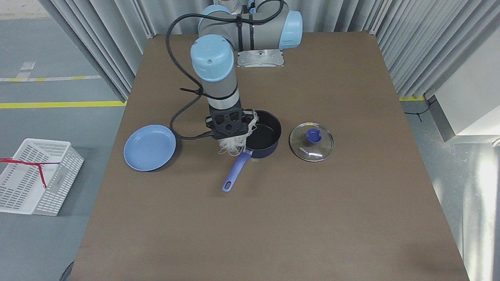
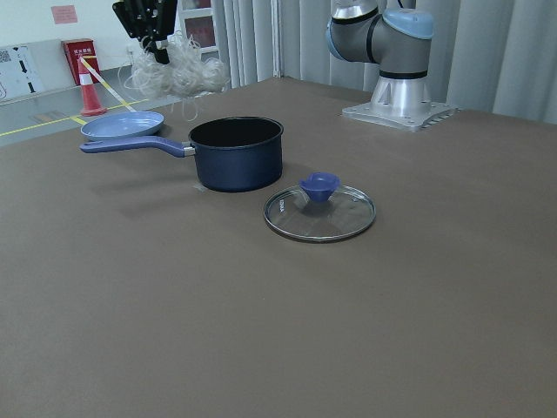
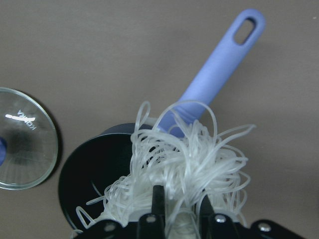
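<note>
My gripper is shut on a tangled bundle of white noodle-like strands, held in the air at the left rim of the dark blue saucepan, partly over it in the wrist view. The saucepan's blue handle points toward the front. The glass lid with a blue knob lies right of the pan on the table. The blue plate lies to the left, with nothing on it.
The brown table is clear in front and to the right. A white plastic basket stands off the table at the left. The arm's base plate is at the back.
</note>
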